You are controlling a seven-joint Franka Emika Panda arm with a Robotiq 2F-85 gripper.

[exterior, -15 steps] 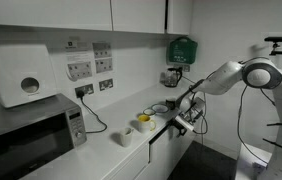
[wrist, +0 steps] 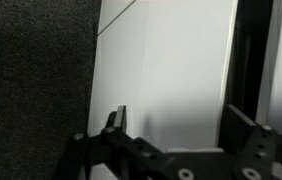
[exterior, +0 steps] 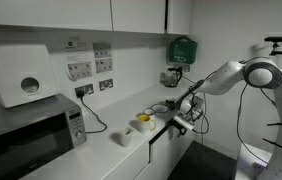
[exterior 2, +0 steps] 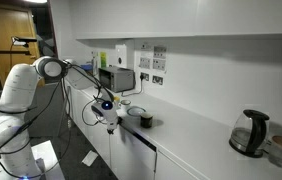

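In the wrist view my gripper stands open, its two dark fingers wide apart at the lower edge. A white cabinet front panel (wrist: pixel 166 60) fills the space ahead of and between them; I cannot tell whether either finger touches it. Right of the panel runs a dark gap (wrist: pixel 245 60), with another pale edge beyond. Exterior view 1 has the gripper (exterior: pixel 184 126) low beside the cabinet fronts, under the counter's edge. From the other side, the gripper (exterior 2: pixel 111 126) is small and its fingers are hard to make out.
Mugs, including a yellow one (exterior: pixel 145 123), stand near the counter's front edge. A dark microwave (exterior: pixel 26 143) is farther along. A kettle (exterior 2: pixel 248 132) sits at the counter's other end. Dark floor (wrist: pixel 36 80) lies open beside the cabinets.
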